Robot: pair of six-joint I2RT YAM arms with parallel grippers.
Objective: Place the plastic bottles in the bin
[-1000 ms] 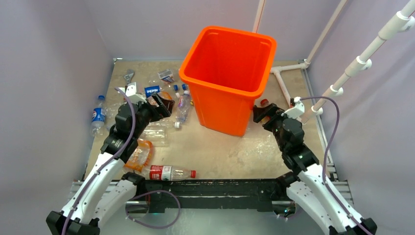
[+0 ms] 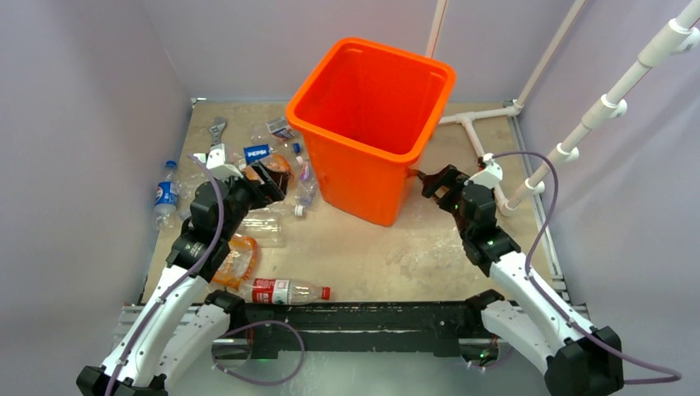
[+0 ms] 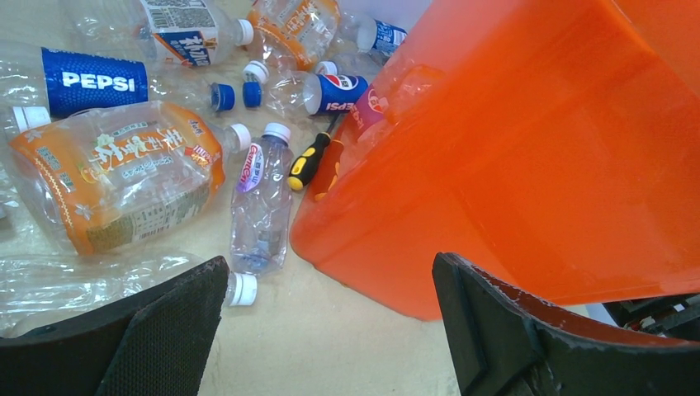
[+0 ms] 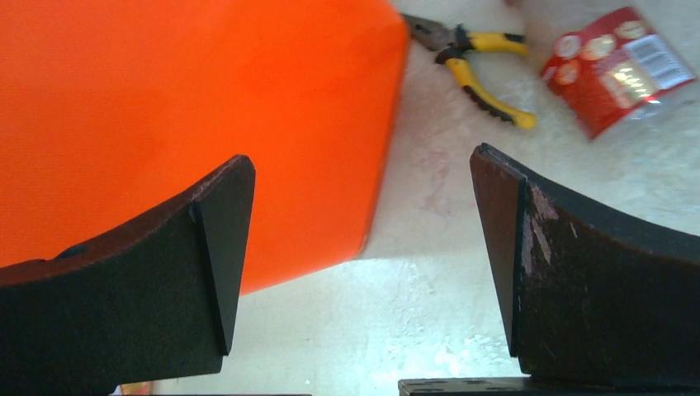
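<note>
The tall orange bin (image 2: pixel 363 177) stands at the back middle, its inside bare as far as the top view shows. My left gripper (image 2: pixel 276 183) is open over the bottles left of the bin, its fingers empty. Below it in the left wrist view lie an orange-labelled bottle (image 3: pixel 124 173), a small clear bottle (image 3: pixel 260 206) close to the bin, and a Pepsi bottle (image 3: pixel 99 82). My right gripper (image 2: pixel 431 183) is open beside the bin's right wall, nothing held. A red-labelled bottle (image 4: pixel 619 70) lies right of the bin in the right wrist view. A red-capped bottle (image 2: pixel 285 291) lies at the front edge.
Pliers (image 4: pixel 479 62) lie against the bin's right side, and a screwdriver (image 3: pixel 309 161) lies by its left. A blue-labelled bottle (image 2: pixel 166 196) is at the left edge. White pipes (image 2: pixel 578 132) stand at the right. The front middle of the table is clear.
The bin has shifted left, crowding the bottles beside it. My right gripper moved left too. The left arm has barely moved.
</note>
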